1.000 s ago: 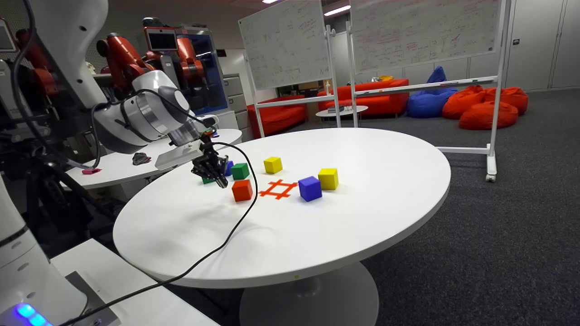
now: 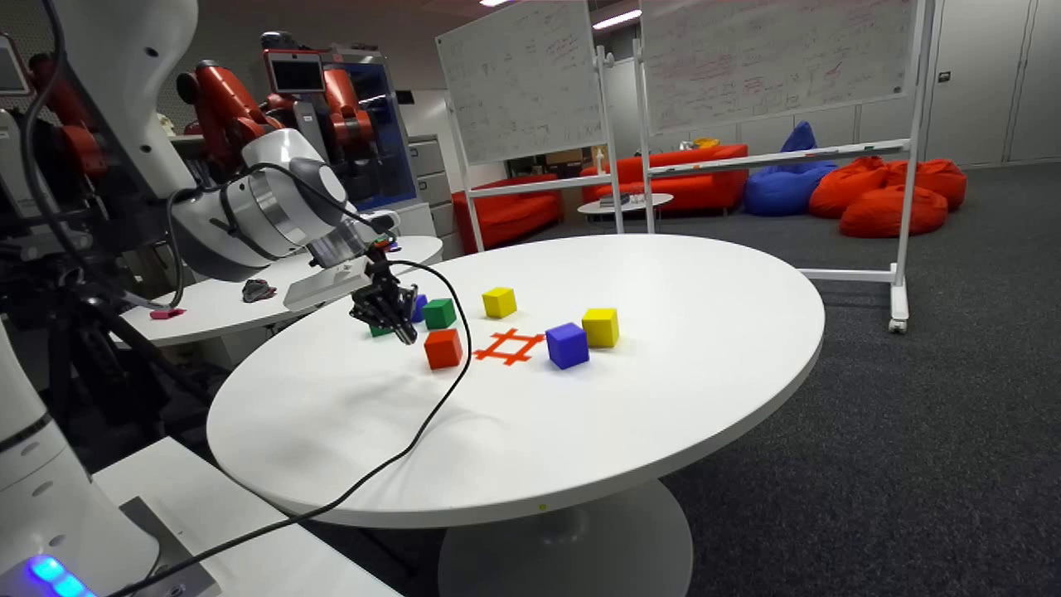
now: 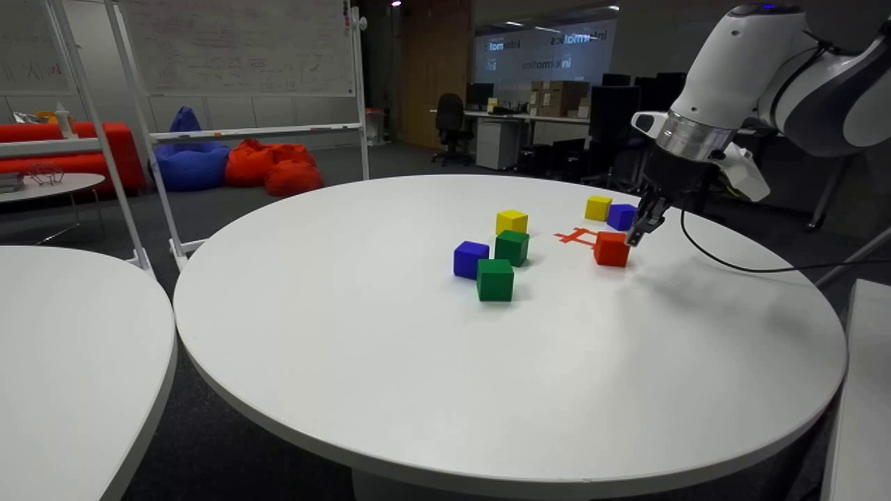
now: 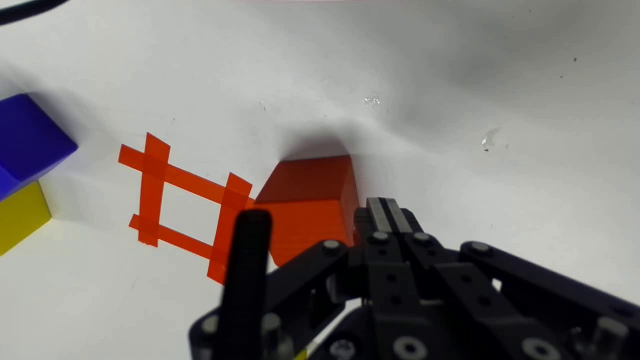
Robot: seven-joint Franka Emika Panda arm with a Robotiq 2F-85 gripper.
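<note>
My gripper is shut, and nothing shows between its fingers. In the wrist view its tips overlap the right side of a red cube (image 4: 309, 222); whether they touch it I cannot tell. The same red cube (image 2: 443, 349) rests on the white round table in exterior view 1, just right of the gripper (image 2: 409, 338). Beside the cube, a square of crossed red tape (image 4: 157, 165) is stuck to the table. Seen from exterior view 2, the gripper (image 3: 632, 241) points down at an angle against the red cube (image 3: 611, 250). No cube stands inside the tape square.
A blue cube (image 2: 567, 345) and a yellow cube (image 2: 601, 327) stand close together beyond the tape. Another yellow cube (image 3: 511, 223), a blue cube (image 3: 471, 259) and two green cubes, one nearer (image 3: 495, 280), form a cluster. A black cable (image 2: 423, 426) hangs across exterior view 1.
</note>
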